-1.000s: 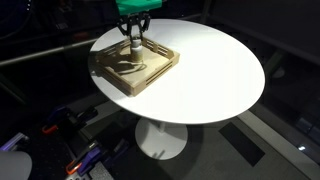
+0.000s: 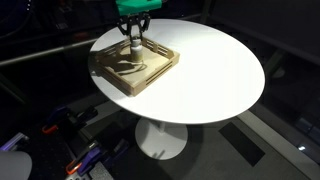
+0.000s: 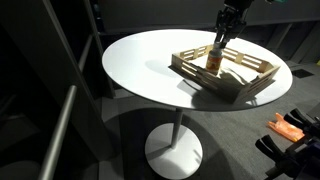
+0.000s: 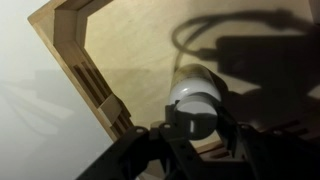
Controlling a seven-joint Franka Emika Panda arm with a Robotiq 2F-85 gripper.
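A small bottle with a pale cap (image 4: 194,110) stands upright in a shallow wooden tray (image 2: 164,78). In exterior view 2 the bottle (image 3: 214,61) shows an orange-brown body. My gripper reaches down from above, its dark fingers on either side of the cap, shut on it. From exterior view 1 the gripper (image 2: 136,32) is right over the bottle (image 2: 136,51). The fingertips' contact on the cap is partly lost in shadow.
The tray's slatted walls (image 3: 252,86) surround the bottle. A loop-shaped shadow falls on the tray floor. The round white table (image 2: 215,75) is bare to the right of the tray in exterior view 1.
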